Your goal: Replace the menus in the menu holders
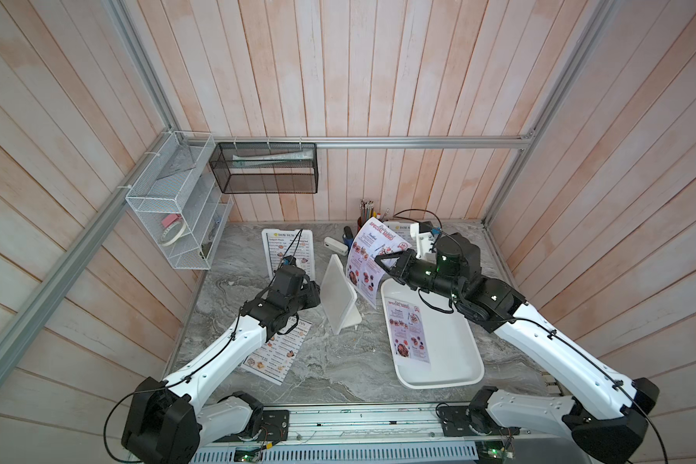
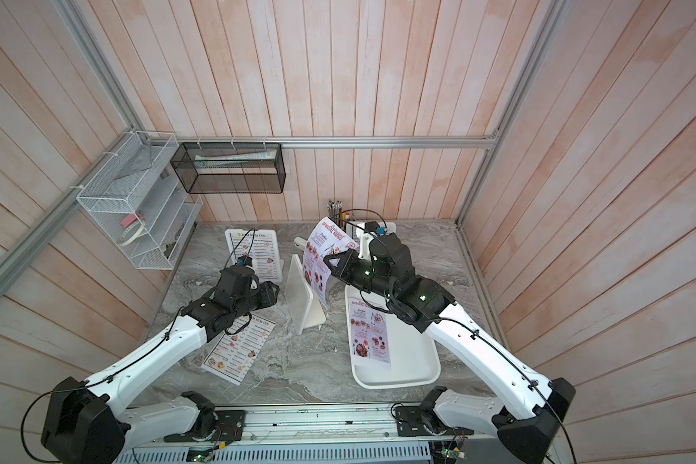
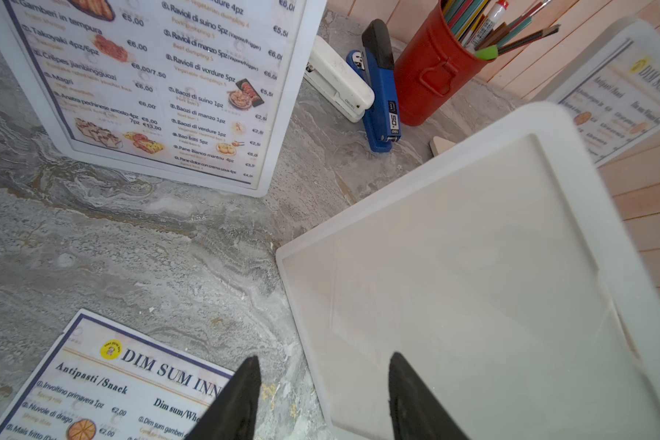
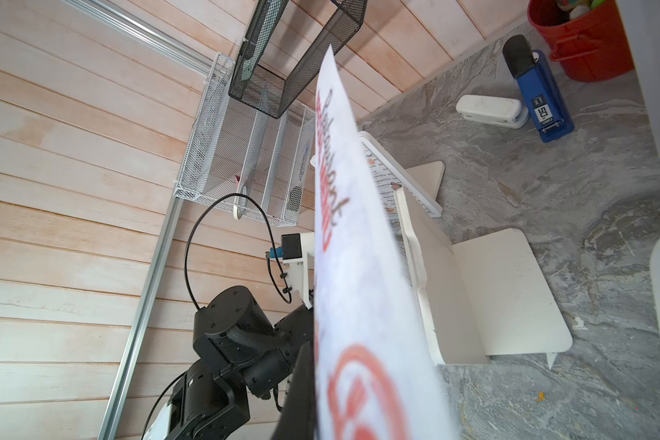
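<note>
An empty white menu holder [image 1: 338, 296] stands upright in the middle of the counter; its blank face fills the right of the left wrist view. My left gripper is open in front of that face, with nothing between its fingers. Past the holder's other side, my right gripper [image 1: 384, 261] is shut on the edge of a special menu sheet [image 1: 365, 251], which hangs curved above the counter. Edge-on, the sheet hides most of that gripper in the right wrist view. Another special menu [image 1: 406, 328] lies in the white tray [image 1: 448, 371]. A Dim Sum menu [image 3: 124, 381] lies loose on the counter.
Behind stand a holder with a Dim Sum menu [image 3: 161, 88] and another filled holder [image 3: 627, 88] at the back right. A white stapler [image 3: 338, 79], a blue stapler [image 3: 380, 88] and a red pencil bucket [image 3: 432, 73] sit between them. The front middle counter is clear.
</note>
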